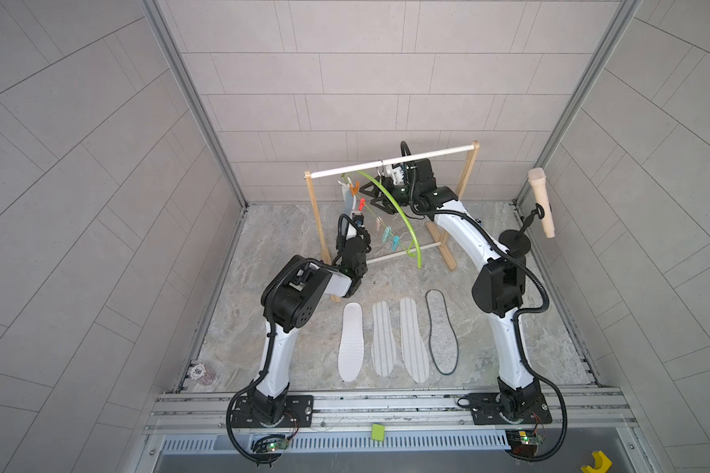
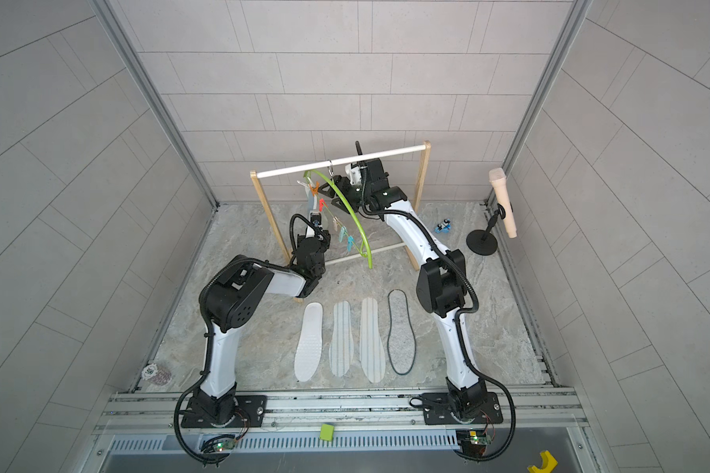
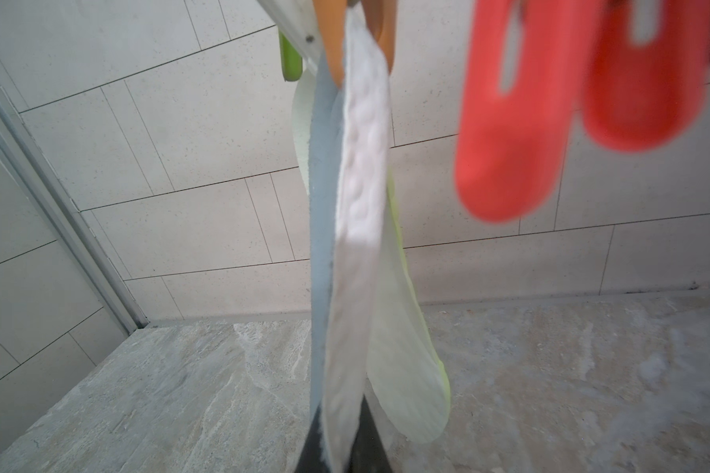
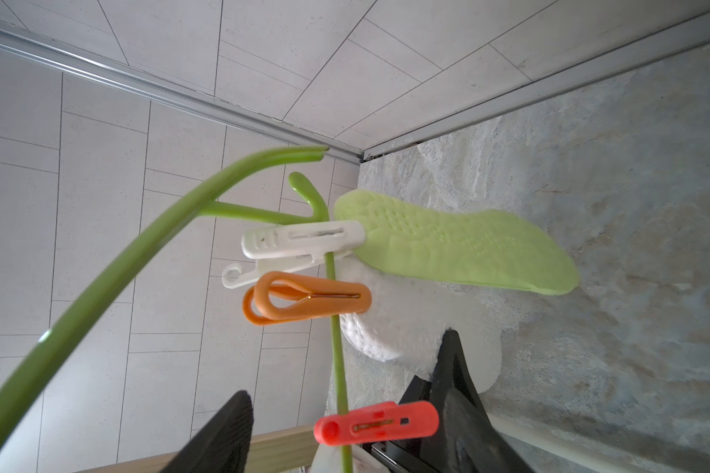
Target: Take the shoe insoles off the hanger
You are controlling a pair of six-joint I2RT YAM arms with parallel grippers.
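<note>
Under the green hanger [image 1: 390,197], a white insole [image 3: 355,197] hangs from an orange clip [image 4: 307,296], its lower end in my shut left gripper, seen below the hanger in the top views. Behind it a pale green insole [image 4: 453,244] hangs by a white clip [image 4: 303,240]. My right gripper is open beside the hanger, a red clip [image 4: 376,421] in view between its fingertips, with no visible grip on it. Four insoles, among them a grey one [image 1: 441,331], lie flat at the front.
A wooden rack [image 1: 315,213] with a white top bar [image 1: 426,156] carries the hanger. A black stand [image 2: 481,241] with a pale cylinder is at the right, near a small blue object [image 2: 443,224]. Bare floor shows at the left.
</note>
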